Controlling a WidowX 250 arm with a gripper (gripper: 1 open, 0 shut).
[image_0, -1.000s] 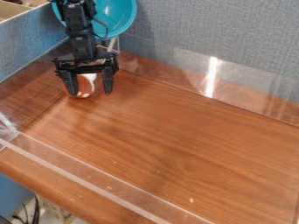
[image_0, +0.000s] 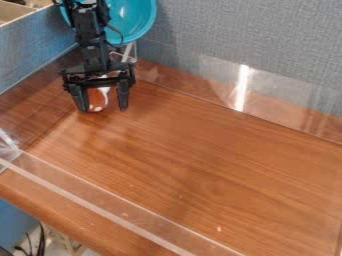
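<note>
My black gripper (image_0: 99, 97) hangs at the upper left of the wooden table, fingers open and pointing down. Between and just behind the fingers stands a small orange-and-white object (image_0: 96, 106), mostly hidden by the gripper, so I cannot tell what it is or whether a finger touches it.
A teal round bowl or basin (image_0: 132, 18) is behind the arm at the top. A box with a blue side (image_0: 32, 70) lines the left. Clear plastic (image_0: 6, 150) lies at the left edge. The middle and right of the table (image_0: 214, 170) are bare, bounded by a grey wall.
The gripper has shifted very slightly; otherwise the scene looks the same.
</note>
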